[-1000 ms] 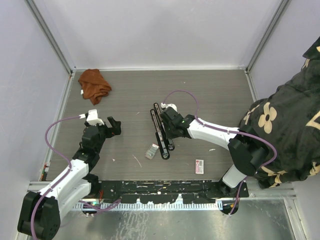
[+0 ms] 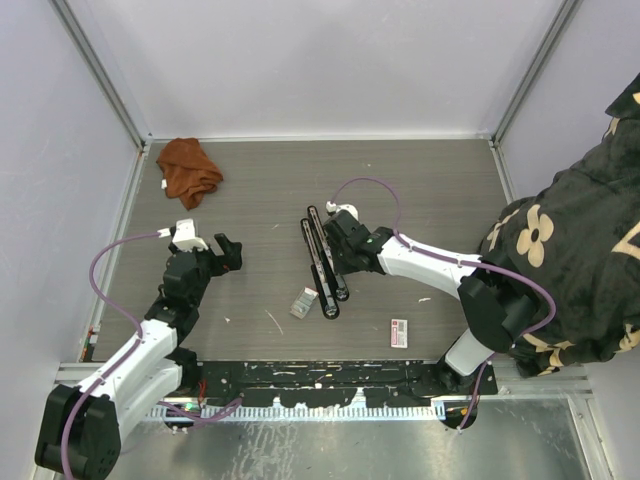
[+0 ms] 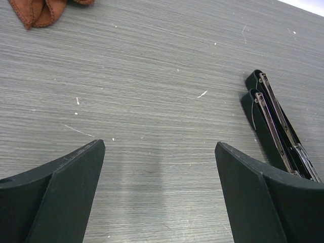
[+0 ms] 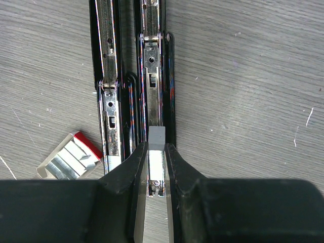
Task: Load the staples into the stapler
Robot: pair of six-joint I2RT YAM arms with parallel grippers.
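Two black staplers lie side by side, unfolded. The left stapler (image 4: 107,55) shows a bright block of staples (image 4: 114,162) in its channel. Over the channel of the right stapler (image 4: 151,83), my right gripper is shut on a short grey staple strip (image 4: 157,134). The strip lines up with the channel; whether it touches the metal below I cannot tell. My left gripper stands open and empty above bare table, left of the staplers.
An opened staple box (image 4: 66,158) with strips inside lies left of the staplers. Another small box (image 2: 399,333) sits near the front edge. A brown cloth (image 2: 189,172) rests at the back left. Table between cloth and staplers is clear.
My right gripper has shifted slightly to the right along the staplers' area. The left arm, staplers and boxes are where they were.
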